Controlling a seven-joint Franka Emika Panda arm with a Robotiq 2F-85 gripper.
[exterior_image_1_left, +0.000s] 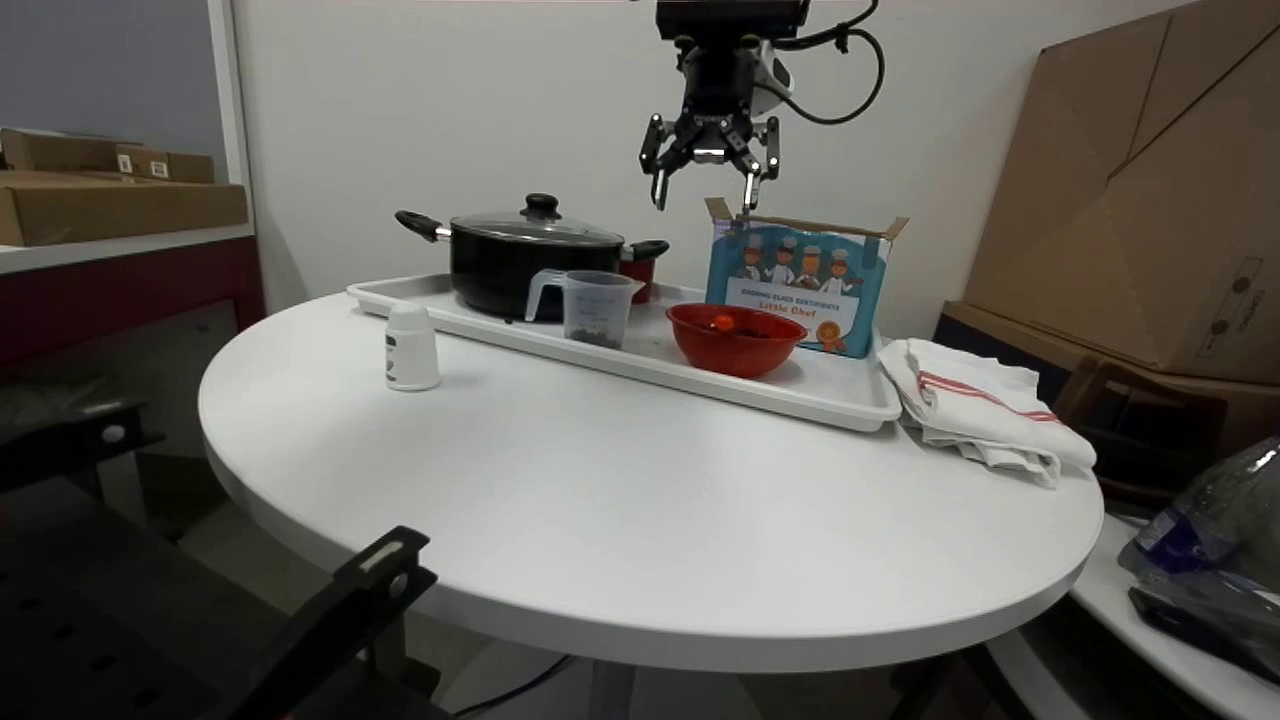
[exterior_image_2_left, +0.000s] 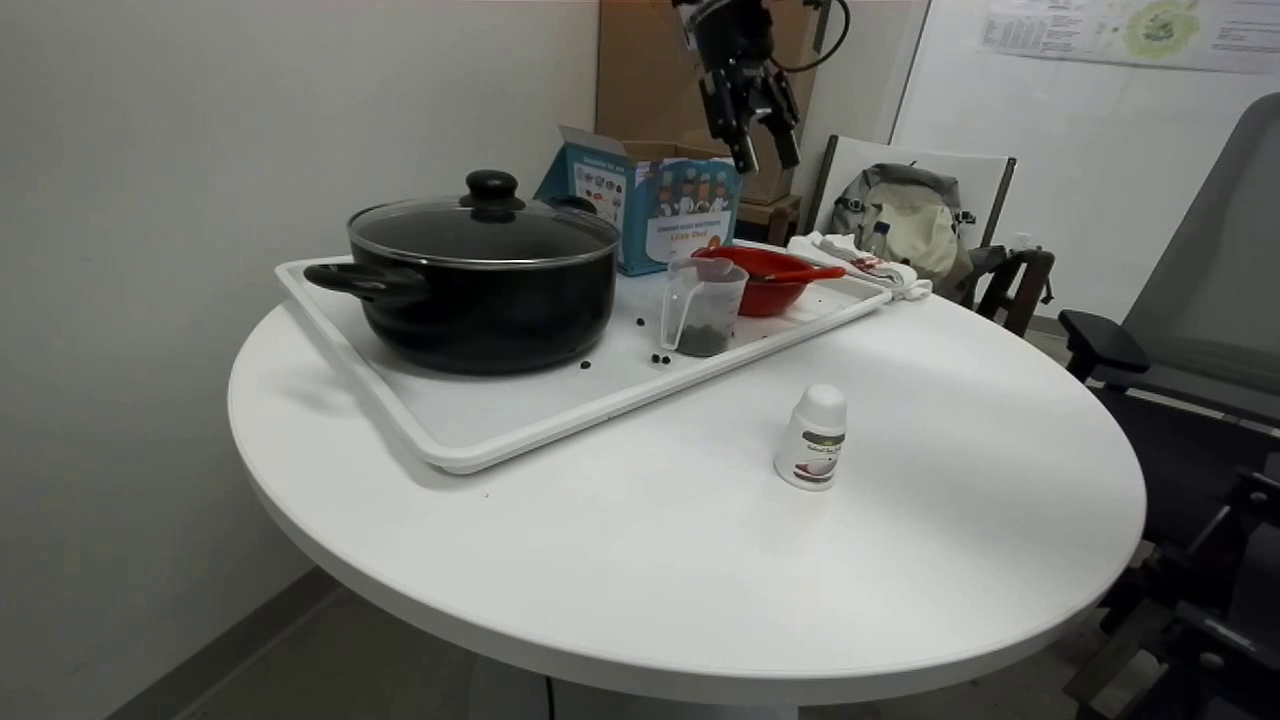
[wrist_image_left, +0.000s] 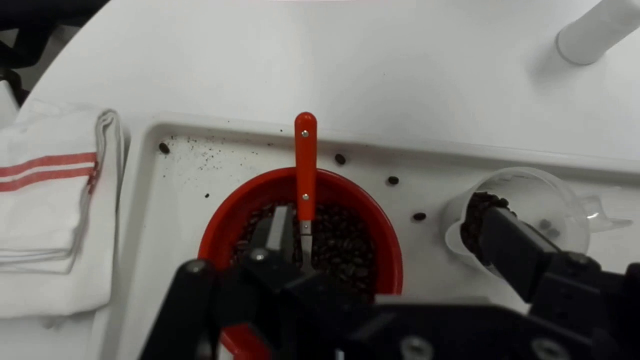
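Observation:
My gripper (exterior_image_1_left: 705, 198) hangs in the air above the tray, open, with nothing between its fingers. Below it in the wrist view is a red bowl (wrist_image_left: 387, 240) of dark beans. An orange-handled utensil (wrist_image_left: 306, 162) rests in the bowl, its handle over the rim toward the table. Beside the bowl stands a clear measuring cup (exterior_image_1_left: 600, 310) with some dark beans in its bottom. In the wrist view one finger covers part of the cup (wrist_image_left: 543, 186). A few loose beans (wrist_image_left: 393, 180) lie on the tray between bowl and cup.
The white tray (exterior_image_1_left: 720, 386) also bears a lidded black pot (exterior_image_2_left: 492, 306) and a blue box (exterior_image_1_left: 792, 270). A folded towel (exterior_image_1_left: 978, 402) lies by the tray's end. The white shaker bottle (exterior_image_2_left: 813, 438) stands alone on the table; the table's front is clear.

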